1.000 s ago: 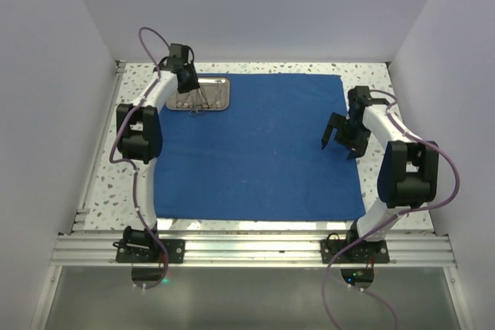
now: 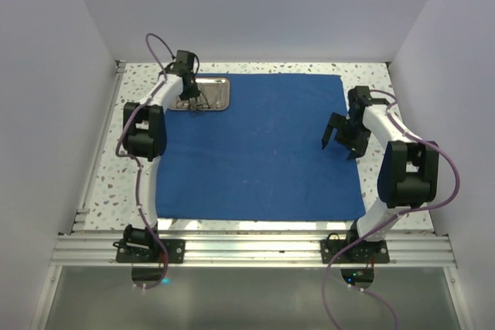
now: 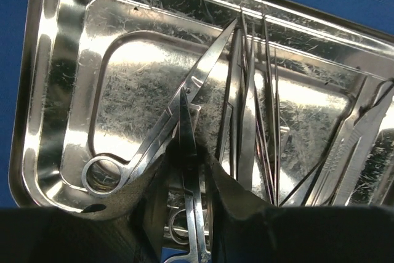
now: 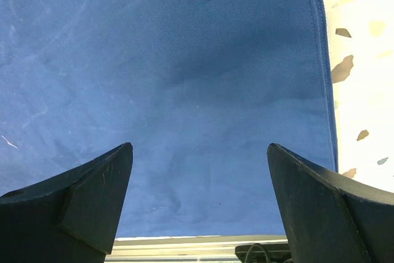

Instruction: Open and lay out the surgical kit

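The metal tray (image 2: 222,103) lies at the back left on the blue cloth (image 2: 263,152) and holds several steel instruments. My left gripper (image 2: 193,101) is down at the tray. In the left wrist view, one pair of scissors (image 3: 186,129) runs lengthwise between the fingers of the left gripper, which stand a narrow way open around it; whether they touch it is unclear. A second pair of scissors (image 3: 166,120) slants across the tray behind it. Over the cloth's right side, my right gripper (image 2: 338,143) is wide open and empty.
Several slim pointed instruments (image 3: 249,103) lie close beside the scissors, with tweezers-like tools (image 3: 348,146) farther right. The tray's raised rim (image 3: 28,103) surrounds them. Most of the blue cloth is bare, including under the right gripper.
My left gripper has shifted slightly right and toward the front of the tray. The right arm and the tray have stayed in place.
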